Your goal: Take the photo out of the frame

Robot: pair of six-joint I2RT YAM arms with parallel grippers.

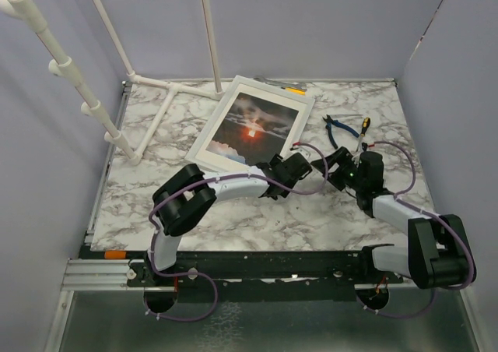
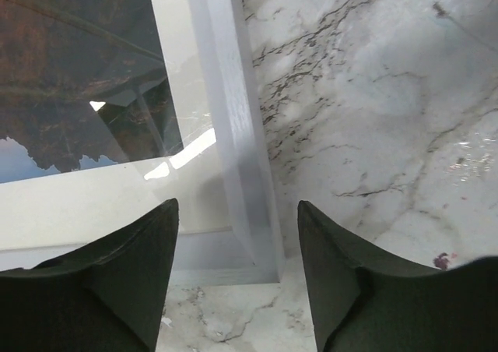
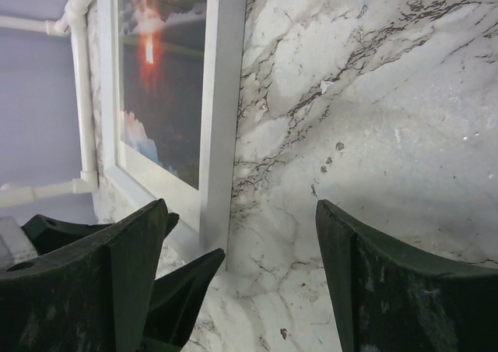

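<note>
The white picture frame point(image 1: 194, 138) lies flat and tilted on the marble table, with the sunset photo point(image 1: 257, 122) inside it. In the left wrist view, a shiny clear cover seems to lie over the photo point(image 2: 85, 79). My left gripper is open above a corner of the frame point(image 2: 249, 157), one finger on either side of its edge, nothing held. My right gripper is open and empty over bare marble beside the frame point(image 3: 220, 110). Left gripper fingers point(image 3: 187, 293) show at the frame's corner there. The left arm hides this corner in the top view.
Blue-handled pliers point(image 1: 342, 126) and a yellow-black screwdriver point(image 1: 363, 130) lie right of the frame, behind my right gripper. A tool with a yellow handle point(image 1: 294, 90) is behind the frame. White pipes point(image 1: 159, 118) stand at the left. The front left table is bare.
</note>
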